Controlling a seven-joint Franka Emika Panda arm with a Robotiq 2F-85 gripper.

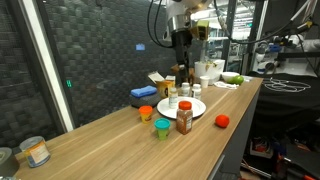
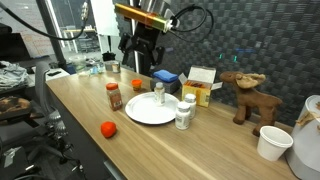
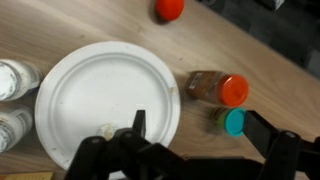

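Observation:
My gripper (image 2: 140, 60) hangs above the table near the white plate (image 2: 140, 114). In the wrist view its dark fingers (image 3: 277, 145) stand wide apart, and nothing shows between them. A small white-capped bottle (image 2: 159, 94) stands upright on the plate; in the wrist view I cannot make it out. Two more white-capped bottles (image 2: 183, 117) stand beside the plate. On the plate's other side are an orange-lidded jar (image 1: 184, 117) and a green cup (image 1: 162, 127). A red tomato (image 1: 222, 121) lies near the table edge.
An orange cup (image 1: 146, 112) and a blue cloth (image 1: 144, 91) lie past the plate. A toy moose (image 2: 253, 98), an open box (image 2: 200, 86) and a white cup (image 2: 272, 143) line the wall side. Cans (image 1: 35, 151) stand at the far end, with bare wood before them.

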